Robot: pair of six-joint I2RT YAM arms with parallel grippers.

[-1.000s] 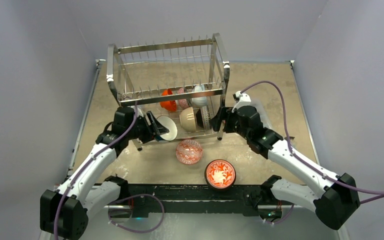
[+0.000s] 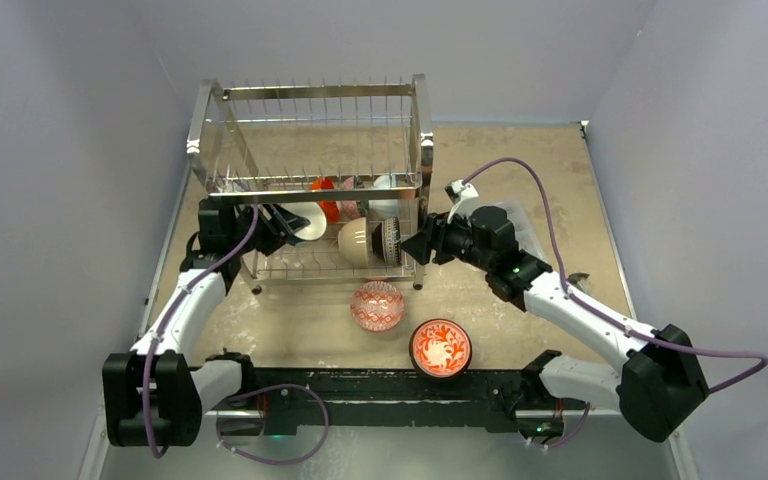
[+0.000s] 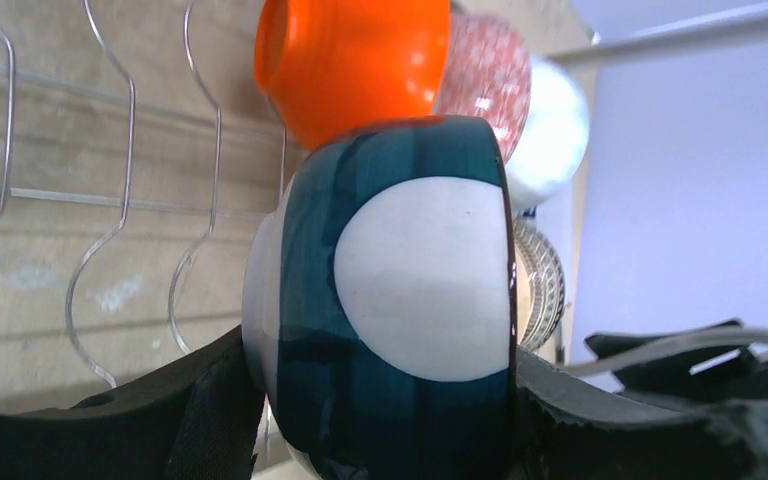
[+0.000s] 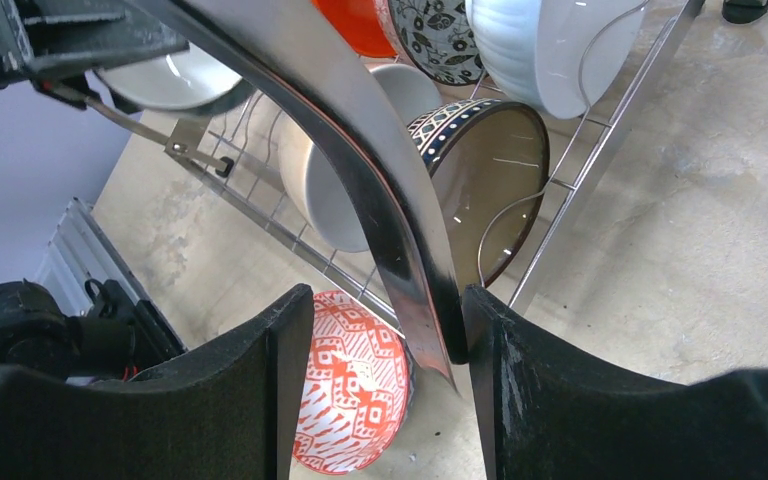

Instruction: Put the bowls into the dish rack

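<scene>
A teal bowl with a white spot [image 3: 400, 310] is between the fingers of my left gripper [image 2: 295, 222], over the rack's lower left. Its white inside [image 2: 310, 222] faces right in the top view. The fingers press on it. My right gripper [image 2: 422, 245] is shut on the front right metal post [image 4: 415, 265] of the dish rack [image 2: 315, 196]. In the rack stand an orange bowl [image 3: 355, 65], a pink-patterned bowl [image 3: 485, 80], a white bowl [image 4: 550, 50], a cream bowl [image 2: 356, 242] and a dark patterned bowl [image 2: 390, 242].
A red-and-white patterned bowl [image 2: 377, 306] rests on the table before the rack. Nearer the front edge lies a black-rimmed bowl with an orange pattern [image 2: 441, 349]. A clear tray [image 2: 520, 222] is partly behind the right arm. The table's left front is clear.
The rack and its bowls have shifted left along with my right gripper. My left gripper has carried the teal bowl left and farther back.
</scene>
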